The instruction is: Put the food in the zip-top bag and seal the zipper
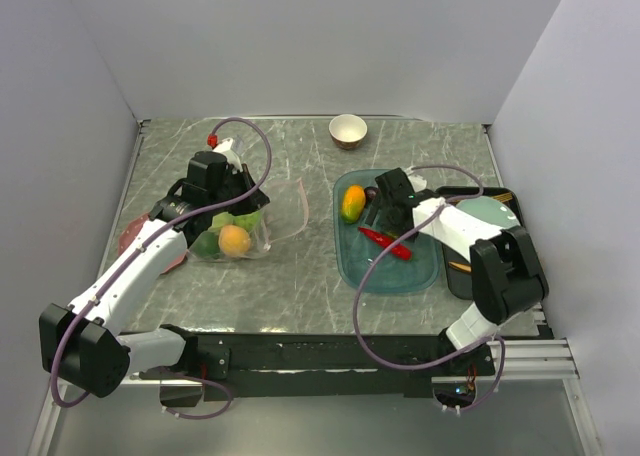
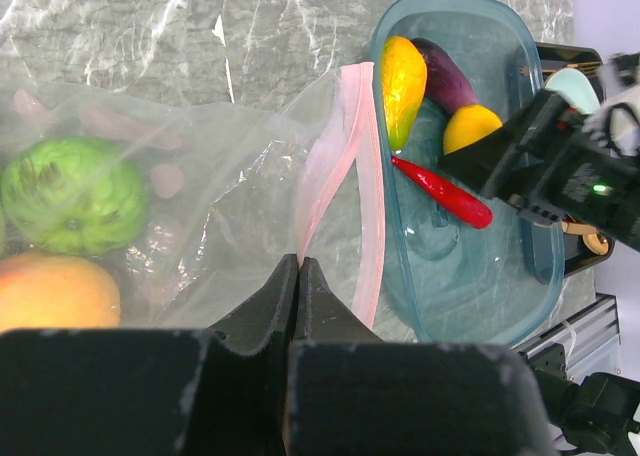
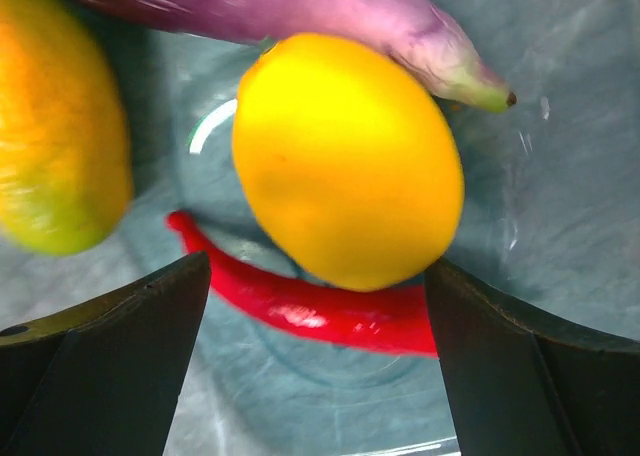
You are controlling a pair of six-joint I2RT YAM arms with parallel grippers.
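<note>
The clear zip top bag lies at centre-left, its pink zipper edge visible in the left wrist view. Inside it are a green vegetable and an orange fruit. My left gripper is shut at the bag's mouth, the pink edge running in between its fingertips. My right gripper stands open over the teal bin, a yellow fruit just ahead of its fingers. Around that fruit lie a red chili, a purple eggplant and a yellow-green mango.
To the right of the bin sits a black tray with a pale green dish. A white bowl stands at the back, and a pink plate lies left, partly behind the left arm. The counter between bag and bin is clear.
</note>
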